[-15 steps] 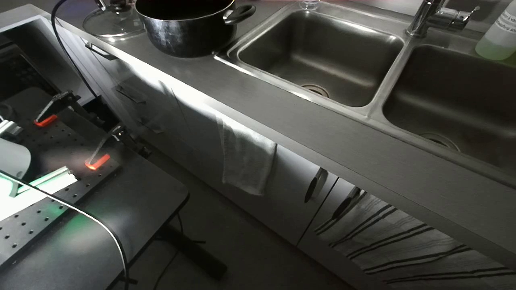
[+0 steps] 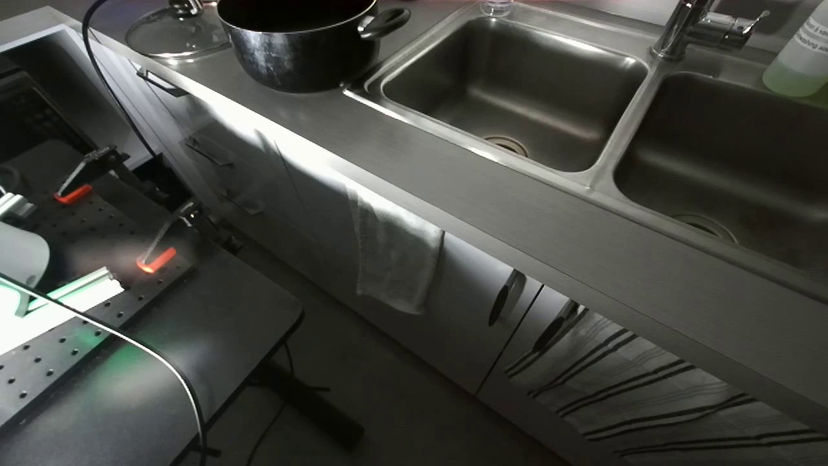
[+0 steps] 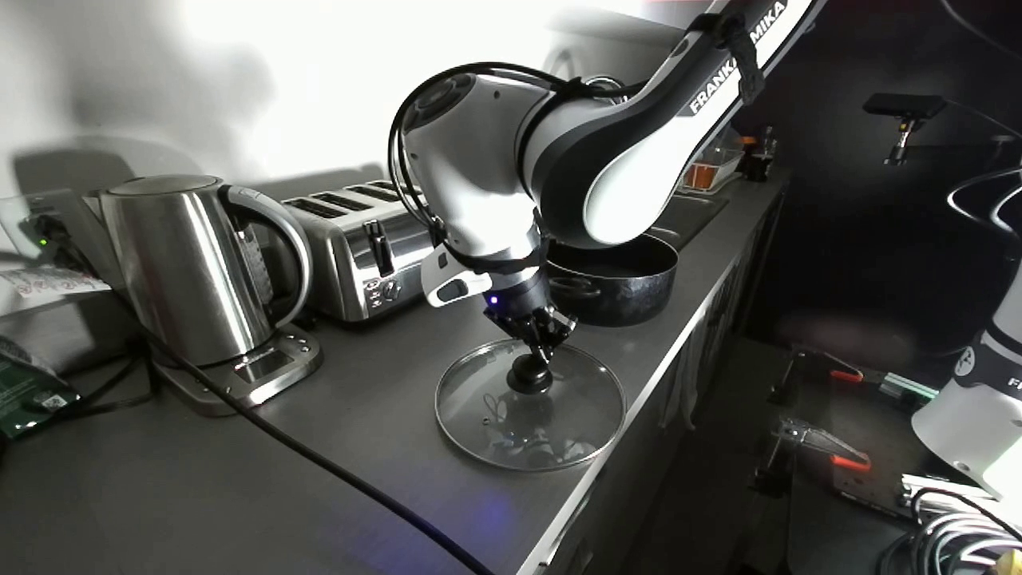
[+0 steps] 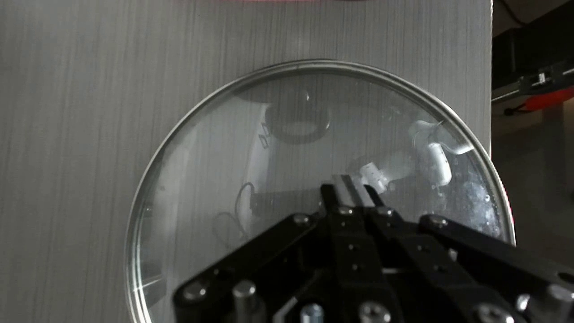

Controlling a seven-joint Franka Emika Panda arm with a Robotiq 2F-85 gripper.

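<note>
A round glass lid (image 3: pixel 479 422) with a metal rim and a black knob (image 3: pixel 529 375) is at the counter's front edge. My gripper (image 3: pixel 540 353) points down right at the knob, its fingertips close to or touching it. From the wrist, the lid (image 4: pixel 215 161) fills the middle of the view, and the knob is hidden behind my gripper. The fingers are close together with a narrow dark gap. Whether the knob is between them does not show. Part of the lid (image 2: pixel 159 43) also shows at the top left of exterior view 1.
A black pot (image 3: pixel 623 292) stands just behind the lid, beside the sink (image 2: pixel 520 93). The toaster (image 3: pixel 369 254) and steel kettle (image 3: pixel 187 278) are along the wall. A black cable (image 3: pixel 326 465) crosses the counter. Bare counter (image 3: pixel 287 508) lies left of the lid.
In exterior view 1 the lid has shifted slightly left and its tilt looks different. The gripper now covers the knob area, where the knob stood clearer before. The pot has not moved.
</note>
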